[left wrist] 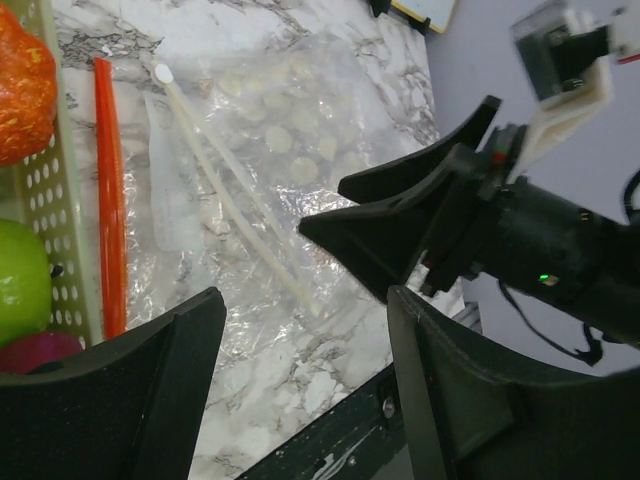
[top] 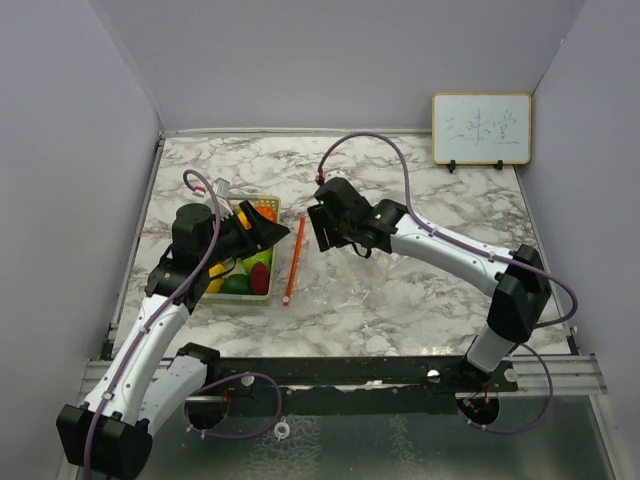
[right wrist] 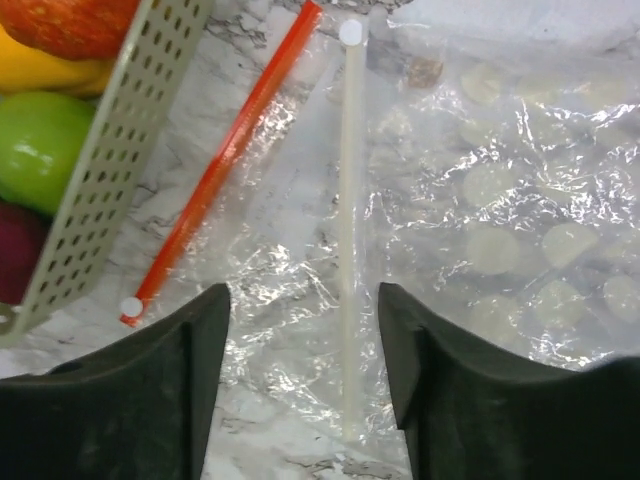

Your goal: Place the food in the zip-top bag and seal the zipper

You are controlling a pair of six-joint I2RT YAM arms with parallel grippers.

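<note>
A clear zip top bag lies flat on the marble table. A pale rod runs along it, and a red-orange rod lies beside the basket. Food fills the green basket: an orange lumpy fruit, a green apple and a dark red fruit show, among others. Over the basket's right side hangs my left gripper, its fingers apart and empty. My right gripper is above the bag's rod side, open, with nothing held.
A small whiteboard stands at the back right. Bare marble lies free at the front right. The two grippers are close to each other above the rods.
</note>
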